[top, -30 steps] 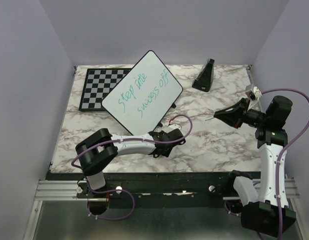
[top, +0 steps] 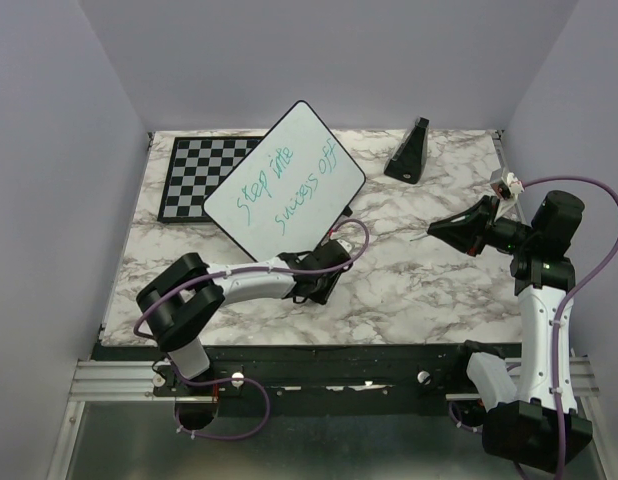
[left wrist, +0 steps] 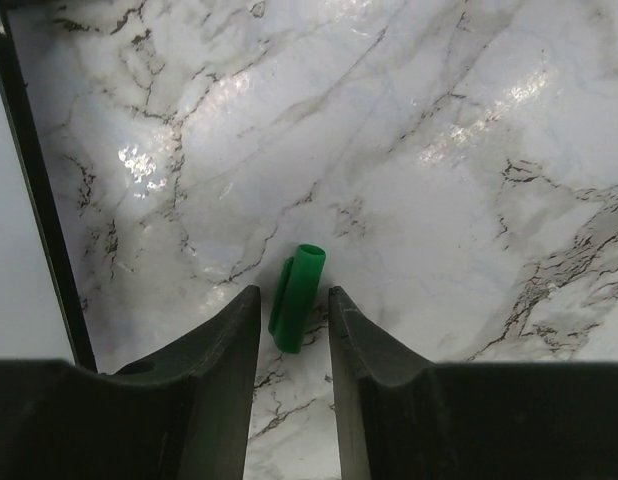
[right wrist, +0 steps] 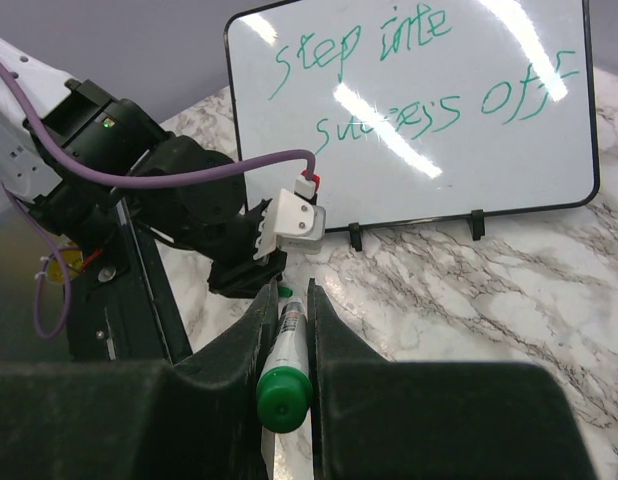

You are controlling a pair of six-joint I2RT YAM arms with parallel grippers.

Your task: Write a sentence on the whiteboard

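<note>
The whiteboard [top: 285,182] lies at an angle on the table, bearing green handwriting [right wrist: 429,85] that reads like "step into success off". Near its lower right edge, my left gripper is open around a green marker cap [left wrist: 299,298], with small gaps showing on both sides of it. The cap rests on the table. My right gripper is shut on a white marker with a green end [right wrist: 284,398]; from above, that arm's hand [top: 469,228] is over the table's right side, well away from the board.
Behind the whiteboard is a black-and-white checkered board [top: 201,165]. A black wedge-shaped object [top: 408,152] stands at the back right. Bare marble table [top: 409,300] lies between the two arms.
Over the last second the left arm has shifted slightly toward the left near the board's lower corner. The right arm has stayed still, and the writing looks the same.
</note>
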